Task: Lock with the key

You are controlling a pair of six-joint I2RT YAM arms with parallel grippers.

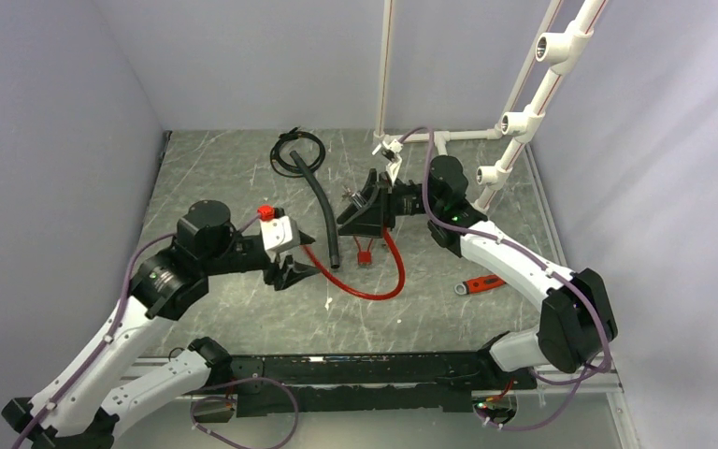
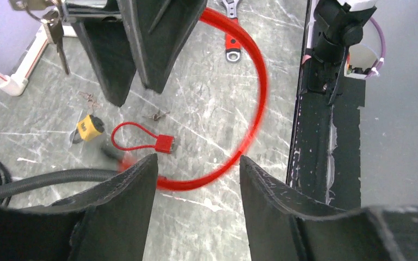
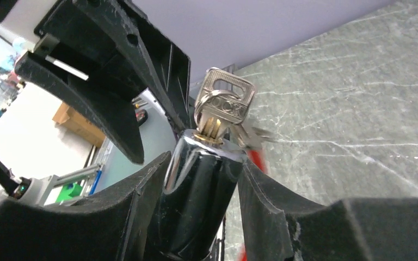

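A black cylinder lock [image 3: 196, 209] with a shiny end sits between the fingers of my right gripper, which is shut on it. A silver key on a ring stands in the lock's end, and another key [image 2: 55, 31] hangs there in the left wrist view. The lock's red cable [image 2: 260, 81] hangs from the right gripper in a loose curve. My left gripper stands open, apart from the right one. The cable's blurred free end [image 2: 126, 161] appears beyond the left fingers, not clasped between them.
On the table lie a small red lock with a wire loop [image 2: 164, 143], a yellow padlock [image 2: 90, 128], a grey hose [image 1: 320, 206], a black coiled cable [image 1: 285, 168] and a red-handled wrench [image 1: 481, 283]. The front of the table is clear.
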